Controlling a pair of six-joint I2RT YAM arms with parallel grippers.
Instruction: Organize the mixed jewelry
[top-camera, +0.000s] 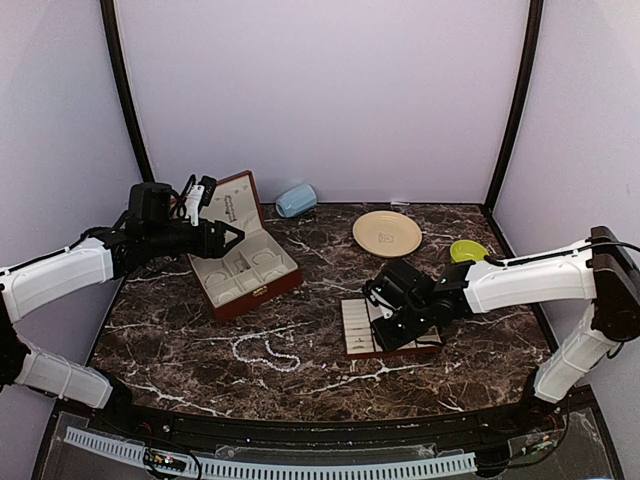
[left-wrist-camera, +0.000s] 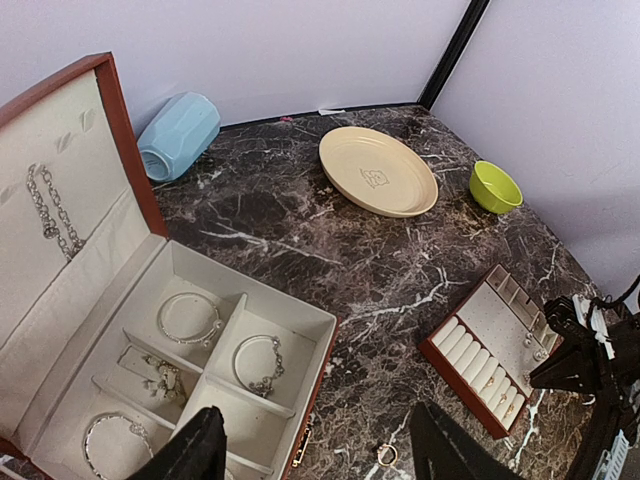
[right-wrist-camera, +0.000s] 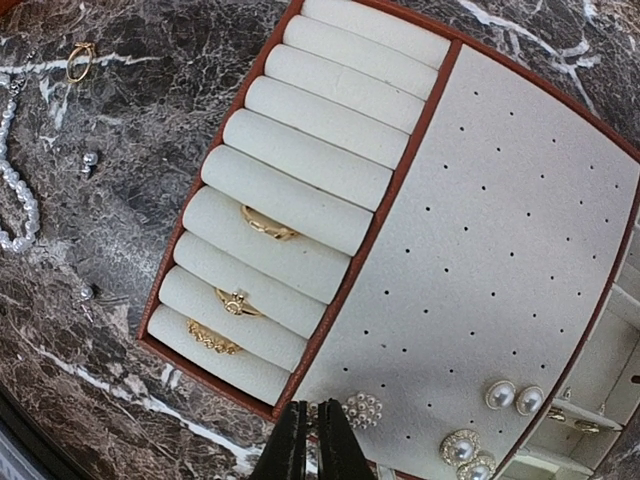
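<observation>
Over the jewelry tray, my right gripper is shut on a small pearl-cluster earring, mostly hidden by its fingers. A matching cluster earring sits just beside it on the dotted panel. Pearl studs and round ornate earrings are farther right on that panel. Gold rings rest in the ring rolls. My left gripper hangs open and empty above the open jewelry box, whose compartments hold bracelets; a chain hangs in its lid.
A pearl necklace lies on the marble table. Between it and the tray are a loose ring and small studs. Behind stand a blue cup, a beige plate and a green bowl.
</observation>
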